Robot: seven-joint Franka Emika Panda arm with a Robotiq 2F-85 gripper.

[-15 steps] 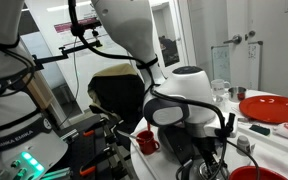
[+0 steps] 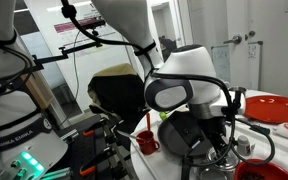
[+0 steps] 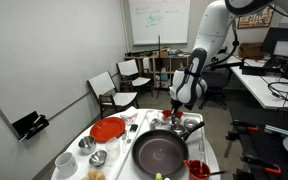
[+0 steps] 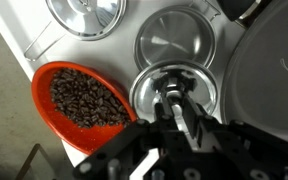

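In the wrist view, my gripper is shut on the dark knob of a shiny round metal lid [image 4: 144, 92]. This lid overlaps the near side of a round metal dish or pot [image 4: 174, 38], whose grey inside shows beyond it. In the first exterior view the gripper [image 2: 210, 148] is low over the table, its fingertips largely hidden by the arm. A bit of shiny metal [image 2: 224, 158] shows beside it there. How far the lid stands from the surface cannot be told.
A red bowl of coffee beans [image 4: 46, 95] is on the left in the wrist view, below another metal vessel [image 4: 84, 15]. A large dark pan [image 4: 269, 75] is to the right. A red plate [image 2: 272, 107] and a red mug [image 2: 147, 143] stand farther off.
The arm's white wrist has risen and shifted slightly in the first exterior view. Its gripper has come up from lower over the shiny metalware.
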